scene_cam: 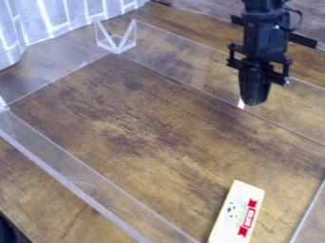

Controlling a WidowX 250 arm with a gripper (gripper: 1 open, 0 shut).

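Observation:
My black gripper (254, 93) hangs at the upper right of the camera view, above the wooden surface near the back clear barrier. Its tip is shut, with nothing visible between the fingers. A cream-coloured box (235, 214) with a red label lies flat at the bottom right, well apart from the gripper.
Clear plastic walls (64, 180) border the wooden work area (140, 142), with a clear corner bracket (114, 43) at the back left. A white curtain (38, 24) hangs at the top left. The middle of the surface is empty.

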